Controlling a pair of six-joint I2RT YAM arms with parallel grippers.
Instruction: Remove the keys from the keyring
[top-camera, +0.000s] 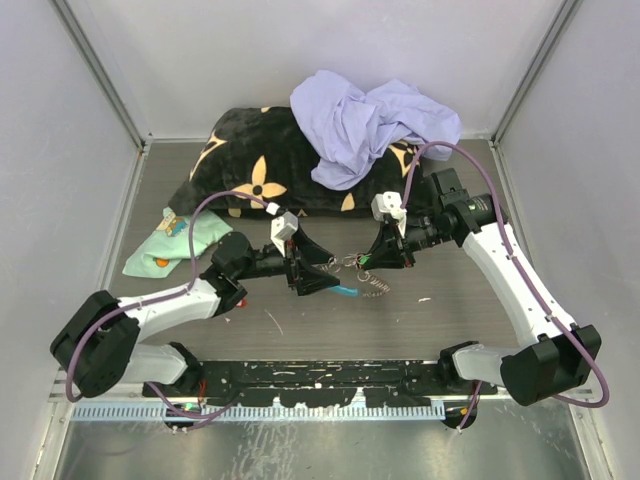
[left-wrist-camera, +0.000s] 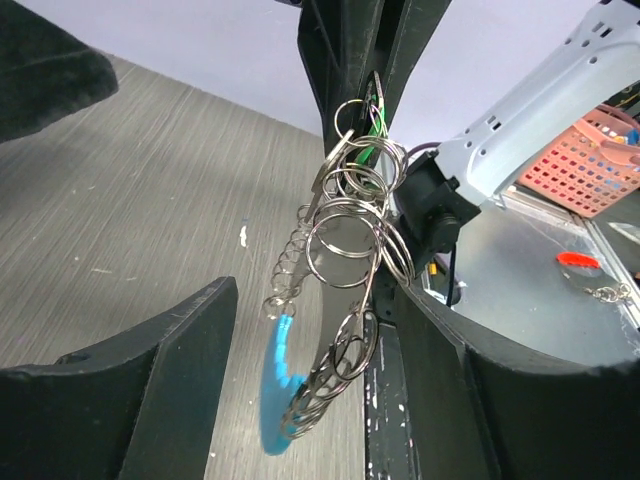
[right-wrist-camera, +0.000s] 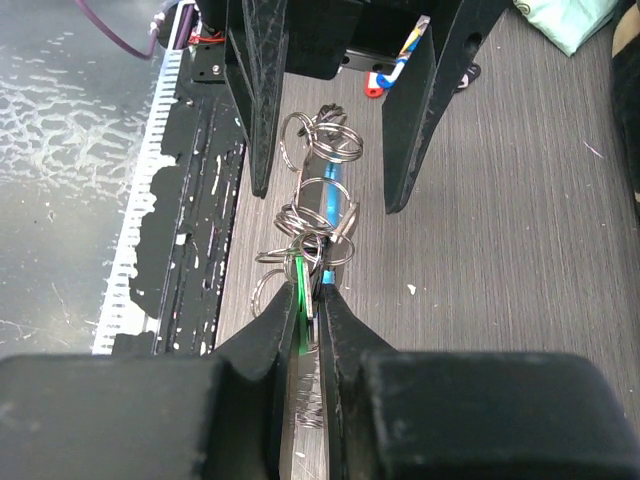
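A chain of silver rings (left-wrist-camera: 352, 215) with a light-blue piece (left-wrist-camera: 278, 385) hangs down from my right gripper (top-camera: 362, 264). In the right wrist view that gripper is shut on a green strip (right-wrist-camera: 302, 290) and the ring bunch around it. Facing it from the left is my left gripper (top-camera: 325, 268), open. Its two dark fingers (left-wrist-camera: 185, 360) stand on either side of the rings' lower part, apart from them as far as the left wrist view shows. Keys cannot be clearly made out among the rings.
A dark flowered cushion (top-camera: 240, 165) and a lilac cloth (top-camera: 375, 125) lie at the back. On the left sits a green cloth (top-camera: 178, 245). Floor (top-camera: 440, 285) surrounds the grippers, with coloured key tags lying on it by my left gripper. An orange basket (left-wrist-camera: 590, 160) appears beyond the arm.
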